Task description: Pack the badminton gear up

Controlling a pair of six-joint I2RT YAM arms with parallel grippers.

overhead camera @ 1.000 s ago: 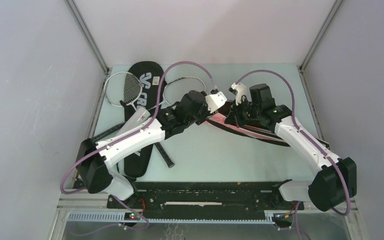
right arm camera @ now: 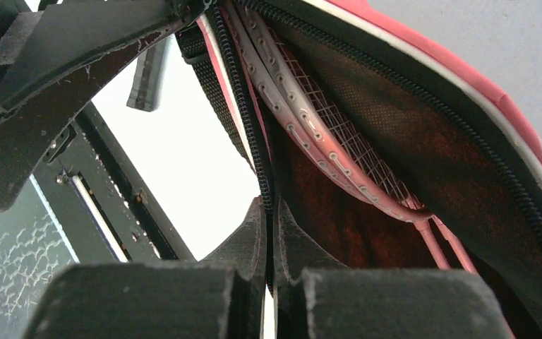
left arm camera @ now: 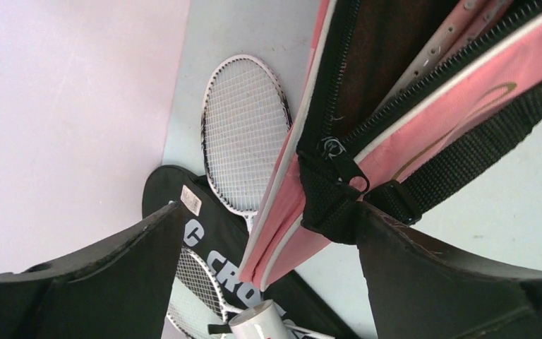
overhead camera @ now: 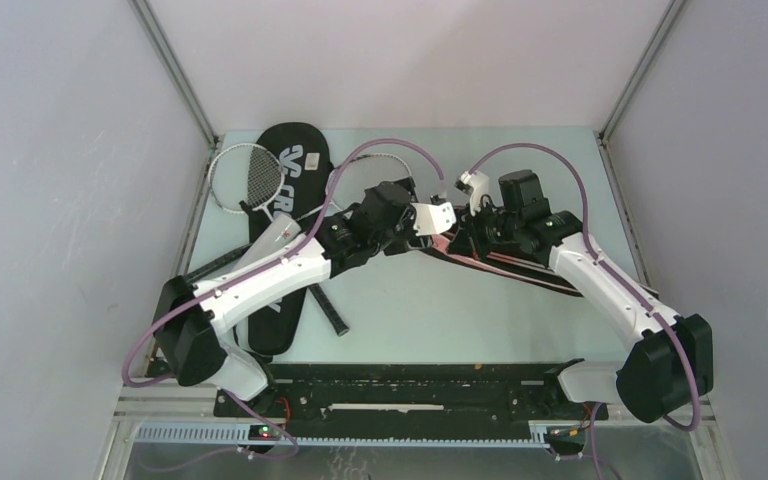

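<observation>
A pink bag with black zip edges (left arm camera: 282, 205) lies open on the right of the table; inside it two pink rackets (right arm camera: 324, 152) show. My right gripper is shut on one thin black zip edge of the bag's mouth. At the bag's left end, my left gripper stands open. The zip pull (left arm camera: 359, 182) and a black strap loop (left arm camera: 332, 212) are near its right finger (left arm camera: 395, 247), and I cannot tell whether they touch. In the top view both arms hide much of the bag.
On the left lie a black racket cover (overhead camera: 285, 140), two white-framed rackets, one with its head at the far left (overhead camera: 228, 180) and one (overhead camera: 380, 157) behind my left arm, and a white tube (overhead camera: 278, 235). The table's front middle (overhead camera: 440, 320) is clear.
My left gripper has swung and shifted slightly right, over the bag's left end. The right arm has barely moved, and the bag's near edge sits a little differently.
</observation>
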